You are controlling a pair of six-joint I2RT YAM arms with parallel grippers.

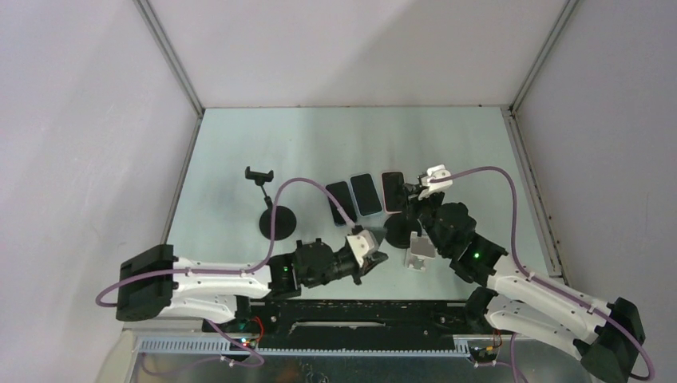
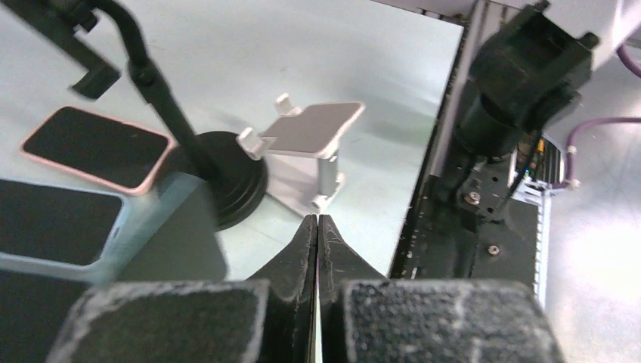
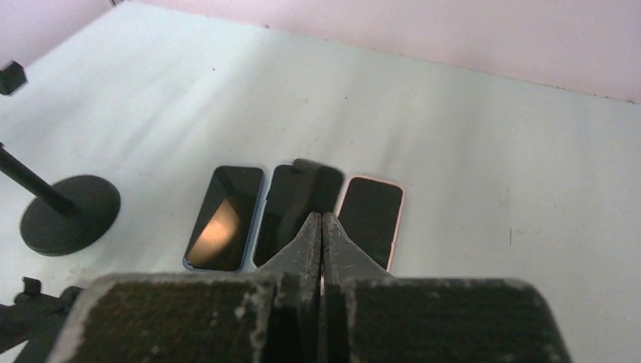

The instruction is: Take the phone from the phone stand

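The teal-edged phone (image 2: 178,242) is blurred and tilted in the left wrist view, left of my left gripper, whose fingertips meet with nothing between them. From above, a grey-green shape beside that gripper seems to be the phone; its support is unclear. The black phone stand (image 2: 170,102) stands upright on its round base (image 1: 403,230), to the right of the phone. My right gripper is also shut, nothing held between its fingertips. From above it hangs near the stand, hiding the clamp.
Three dark phones lie side by side: a pink-rimmed phone (image 1: 393,190), a blue-rimmed phone (image 1: 366,194) and a black phone (image 1: 340,203). Another black stand (image 1: 278,223) is at left. A white folding stand (image 1: 420,250) sits near the front. The back of the table is clear.
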